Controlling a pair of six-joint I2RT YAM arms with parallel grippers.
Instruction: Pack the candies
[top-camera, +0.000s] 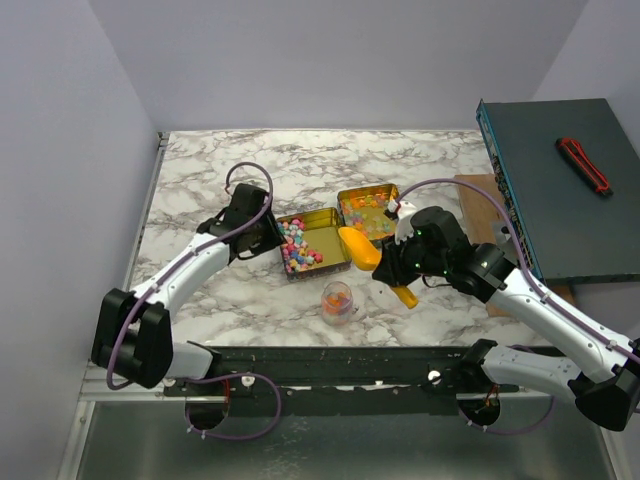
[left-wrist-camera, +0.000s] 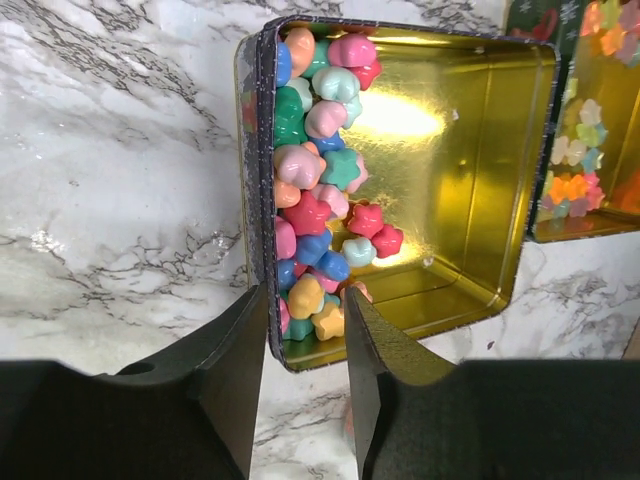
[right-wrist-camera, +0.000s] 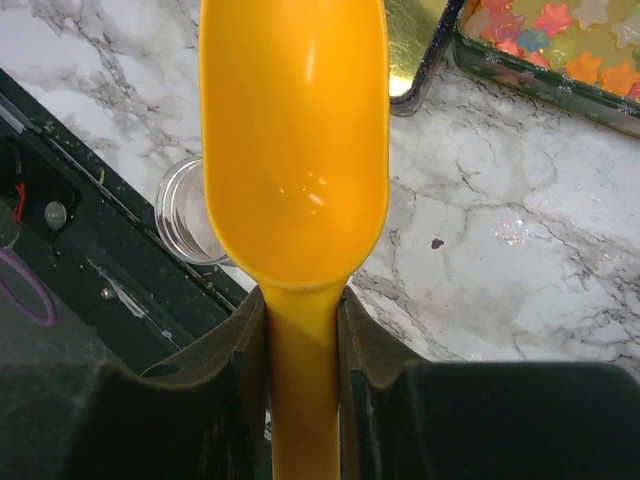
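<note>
In the top view, a gold-lined box (top-camera: 326, 238) has colorful candies (top-camera: 299, 250) gathered along its left side; the rest of its floor is bare. My left gripper is partly open above the box's near left corner, holding nothing; that corner and a few candies show through the gap. My right gripper is shut on the neck of a yellow scoop (right-wrist-camera: 295, 130), held over the table right of the box. The scoop's bowl looks empty. A clear jar (top-camera: 337, 302) with orange candies inside stands in front of the box.
Behind and to the right sits a second gold-lined box (top-camera: 368, 190) with translucent candies. A dark panel (top-camera: 555, 230) bearing a red-and-black item (top-camera: 584, 166) fills the right side. Marble table (top-camera: 330, 160) lies clear at the back.
</note>
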